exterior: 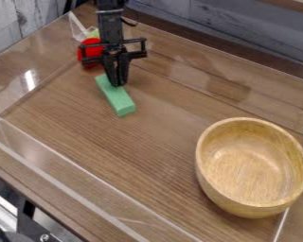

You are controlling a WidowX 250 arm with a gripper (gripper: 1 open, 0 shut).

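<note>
The black gripper (114, 66) is at the upper middle of the table, over the far end of a green block (116, 97) that lies lengthwise on the wood. Whether its fingers hold the block cannot be made out. A red object (90, 53) sits just left of the gripper, partly hidden by it, with something pale behind.
A large yellow bowl (250, 165) stands at the lower right. The wooden table (129, 180) is clear in the middle and at the lower left. Dark cables show at the bottom left corner.
</note>
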